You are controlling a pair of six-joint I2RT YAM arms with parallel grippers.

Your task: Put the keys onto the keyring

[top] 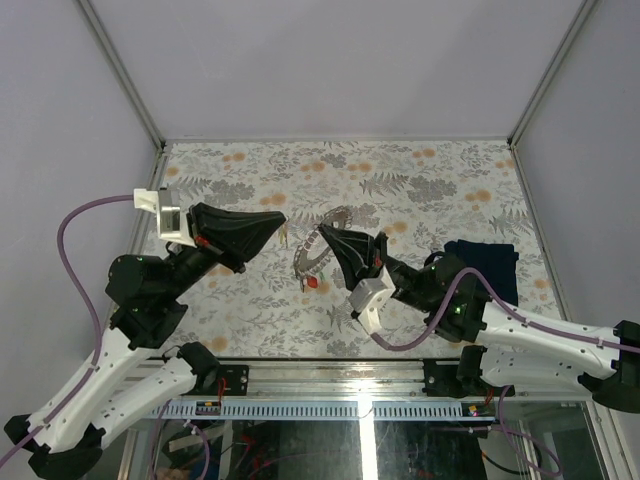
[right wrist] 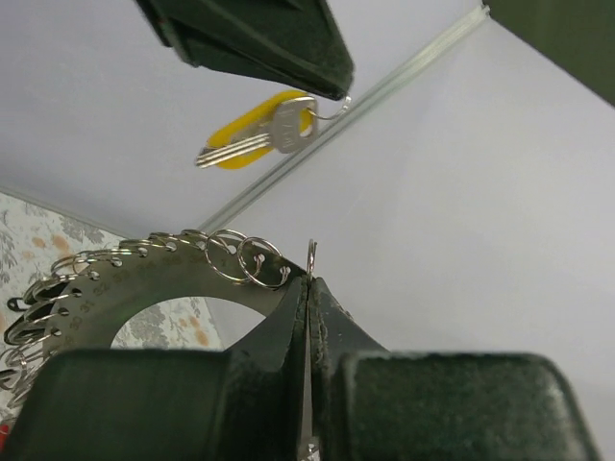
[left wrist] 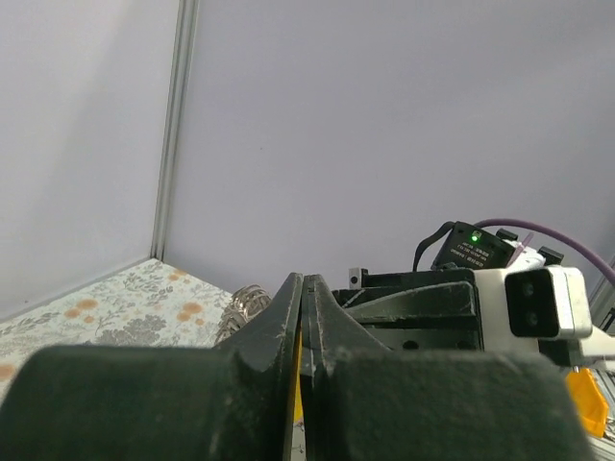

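Observation:
A silver key (right wrist: pixel 291 125) and a yellow tag (right wrist: pixel 231 134) hang on a thin wire ring (right wrist: pixel 333 114). My left gripper (top: pixel 284 216) is shut on that ring at its fingertips. My right gripper is shut at the keyring, a grey curved plate (right wrist: pixel 144 288) lined with small wire rings. One thin ring (right wrist: pixel 311 255) stands up from between the right fingertips. Viewed from above, the keyring (top: pixel 310 262) hangs below the right fingertips, and a gap separates the two grippers. Yellow shows behind the left fingers in the left wrist view.
A red piece (top: pixel 312 282) is at the keyring's lower end. Dark folded cloth (top: pixel 485 265) lies at the right side of the flowered table (top: pixel 390 190). Free room surrounds the keyring, with white walls on the sides and back.

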